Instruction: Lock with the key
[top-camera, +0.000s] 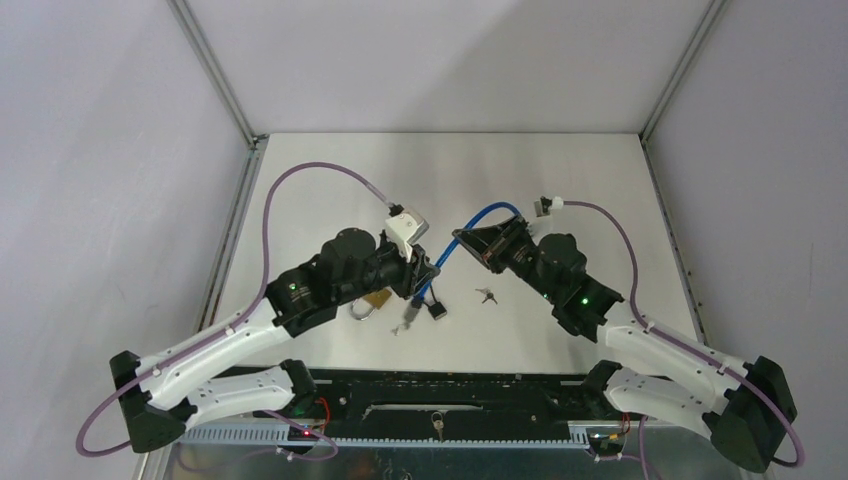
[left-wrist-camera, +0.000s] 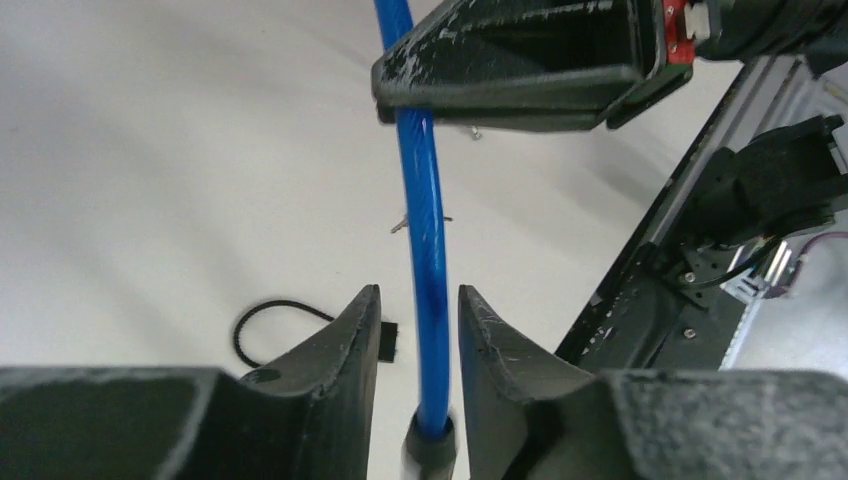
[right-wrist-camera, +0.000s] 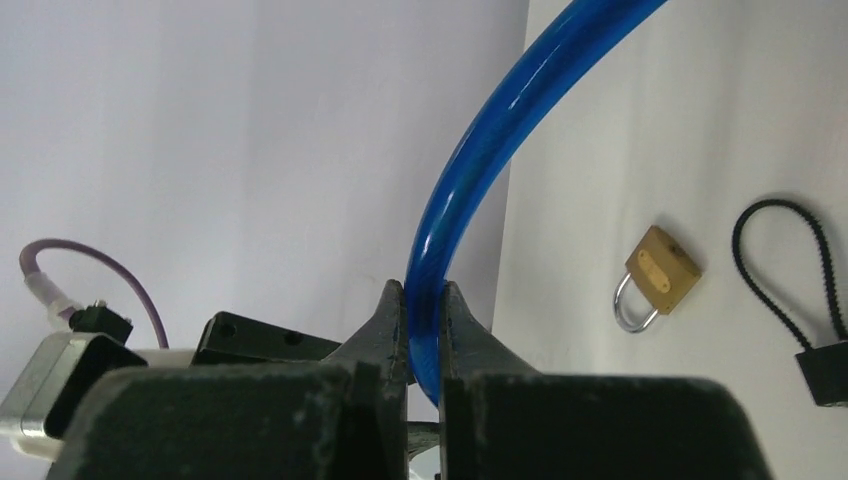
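A blue cable lock (top-camera: 483, 211) arches between the arms, its metal end low near the table. My right gripper is shut on the blue cable, as the right wrist view shows. My left gripper stands part open around the lower stretch, its fingers apart on either side of the cable, above the dark metal end (left-wrist-camera: 432, 445). In the top view a blurred key shape hangs at that end.
A brass padlock (right-wrist-camera: 662, 270) and a black padlock with cord (right-wrist-camera: 822, 375) lie on the table. Loose keys (top-camera: 488, 297) rest at the middle right. The back of the table (top-camera: 450, 160) is clear.
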